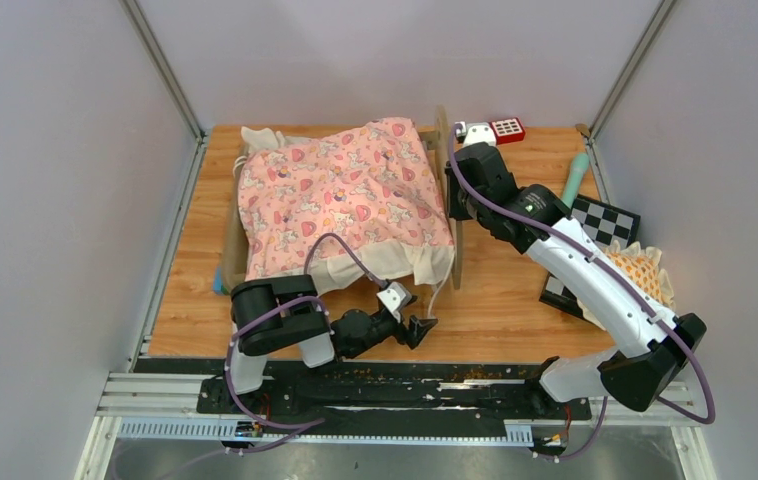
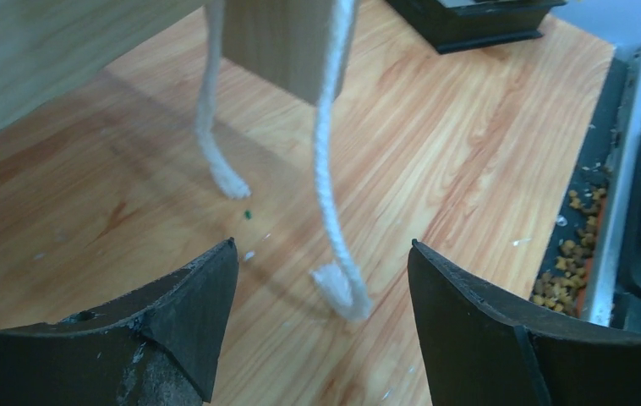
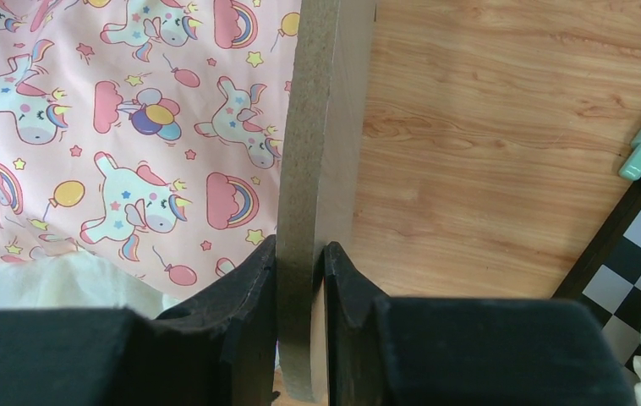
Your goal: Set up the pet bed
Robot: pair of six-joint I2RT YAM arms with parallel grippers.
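The pet bed's pink unicorn-print cloth [image 1: 350,190], with a cream border, is spread over a wooden frame. White strings [image 2: 327,169] hang at the frame's front right corner, one with a frayed end bent on the tabletop. Low in front of that corner, my left gripper [image 1: 425,328] is open; its fingers [image 2: 190,313] stand wide on either side of the string end, not touching it. At the bed's right side, my right gripper has one finger against each face of the upright wooden side panel [image 3: 304,169]. The top view hides these fingers.
A checkered board [image 1: 605,222], an orange patterned cushion [image 1: 645,272] and a mint-green object [image 1: 576,175] lie on the right. Behind the right arm sits a red item [image 1: 507,130]. The front right tabletop [image 1: 500,310] is mostly clear.
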